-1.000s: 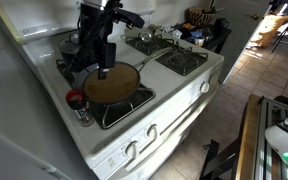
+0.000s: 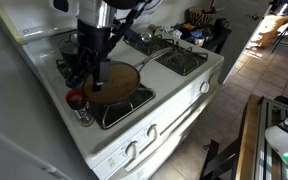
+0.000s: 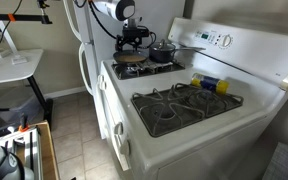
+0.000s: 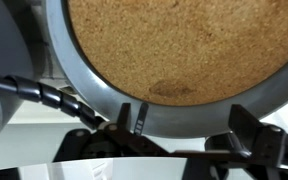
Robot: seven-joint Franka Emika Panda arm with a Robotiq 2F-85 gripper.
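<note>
A round pan (image 2: 116,84) with a brown inside rests on the near front burner of the white stove (image 2: 134,128). Over its left part hangs my gripper (image 2: 92,78), with the fingers apart. In the wrist view the pan's grey rim (image 4: 189,118) curves across the picture, and the brown surface (image 4: 184,45) fills most of the top. Both dark fingers (image 4: 96,142) of the gripper show at the bottom, wide apart over the rim's lower side, with nothing held. Whether they touch the rim cannot be told.
A red-and-dark can (image 2: 76,100) stands at the stove's left corner, close beside the pan. A dark pot (image 3: 164,50) with a long handle sits on a back burner. A yellow-and-blue bottle (image 3: 209,84) lies behind the bare front grates (image 3: 184,105).
In exterior view 1 the arm and gripper have moved left and somewhat lower, from above the pan's back toward its left side. The pan has stayed in place.
</note>
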